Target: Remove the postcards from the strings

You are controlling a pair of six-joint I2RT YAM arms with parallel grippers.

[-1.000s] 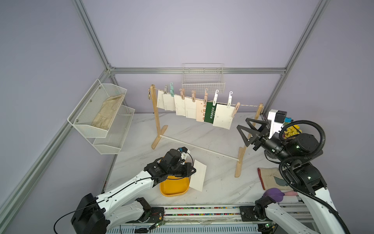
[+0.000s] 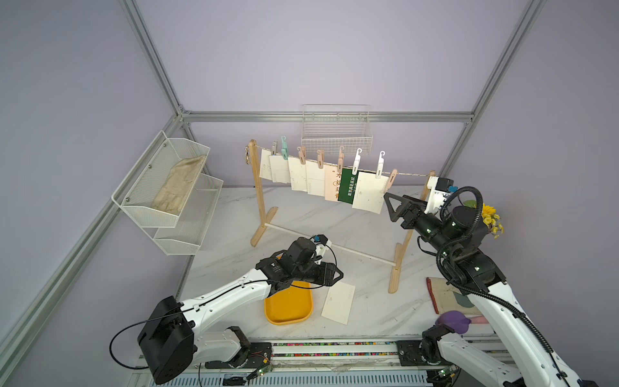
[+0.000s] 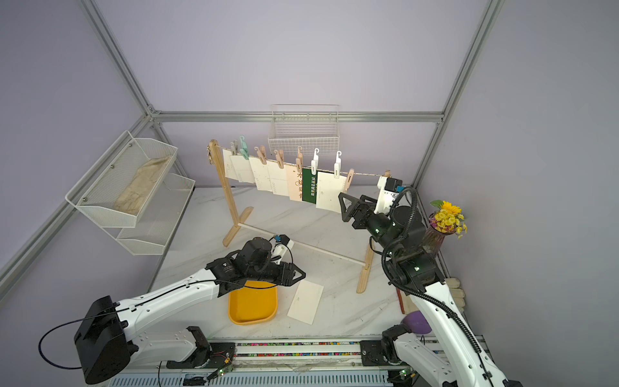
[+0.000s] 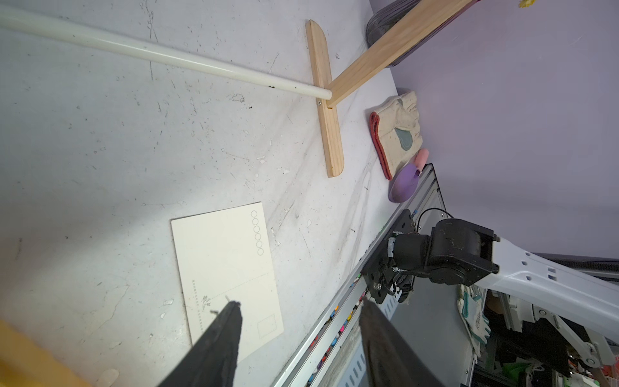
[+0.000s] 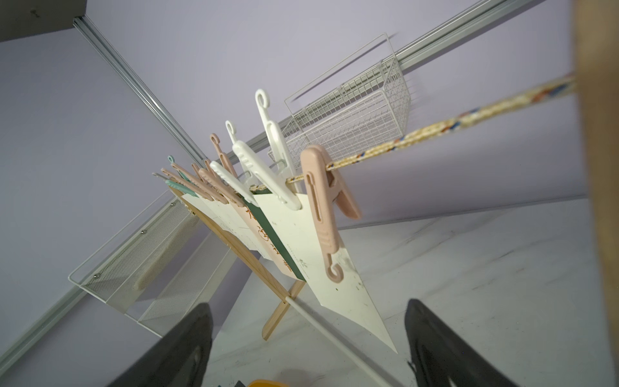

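Several postcards hang in a row on the string, clipped with pegs. The rightmost is a large cream postcard (image 5: 303, 238), with a green postcard (image 2: 348, 185) beside it. A pink peg (image 5: 320, 200) at its right edge grips the string. My right gripper is part open below and in front of this peg, with nothing between its fingers. One loose postcard (image 4: 225, 277) lies on the table, its printed side up. Above its far end, my left gripper is part open and empty; its left finger (image 4: 222, 345) covers part of the card.
An orange tray (image 2: 288, 306) stands left of the loose card, partly under the left arm. The drying stand's wooden post (image 5: 596, 180) is close to the right gripper. A flower vase (image 3: 435, 238), glove (image 4: 401, 129) and purple scoop (image 4: 404, 183) are at right.
The loose postcard and my left gripper have shifted right, away from the tray; the gripper is now clear of the card. My right gripper has moved leftward and up toward the rightmost peg, its fingers narrower.
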